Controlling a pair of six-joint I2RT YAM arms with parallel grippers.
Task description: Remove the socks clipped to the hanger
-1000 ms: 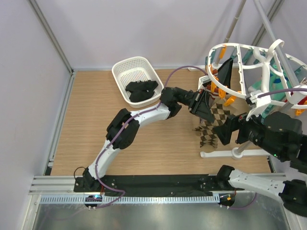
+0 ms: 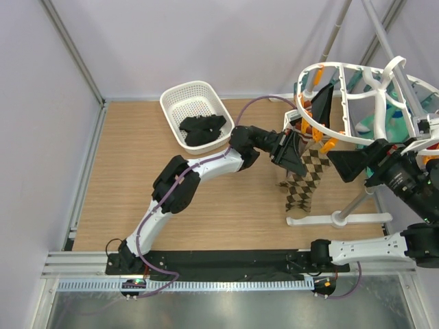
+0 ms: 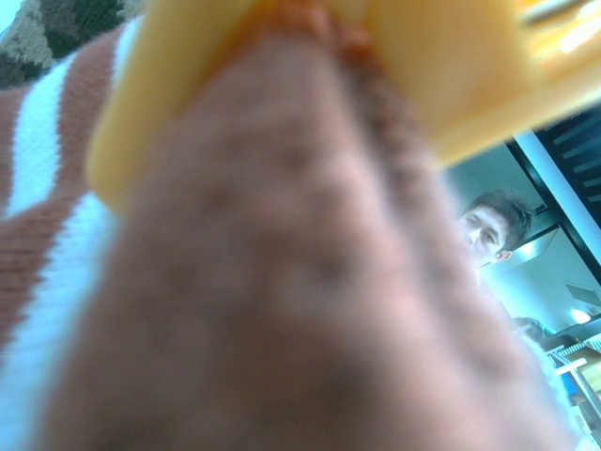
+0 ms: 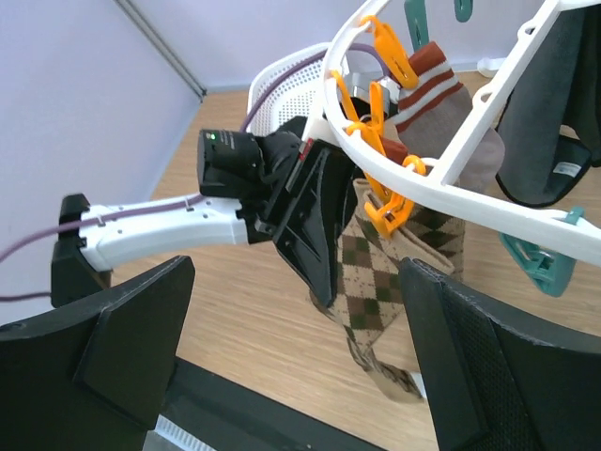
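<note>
A brown-and-tan checkered sock hangs from orange clips on the white round hanger. My left gripper is shut at its side, and cloth shows on both sides of the fingertips. Brown fabric fills the left wrist view and narrows up to a yellow-orange clip; the left fingers are hidden there. Behind it hangs a brown sock with white stripes. Open and empty, my right gripper faces the hanger from the front right, its dark fingers wide apart.
A white perforated basket with black cloth inside stands at the back. Dark socks and green clips hang farther along the ring. The hanger stand's foot rests on the floor. Open floor lies left of the left arm.
My right gripper has moved right and up in the top view, away from in front of the checkered sock. The left arm and the sock have hardly moved.
</note>
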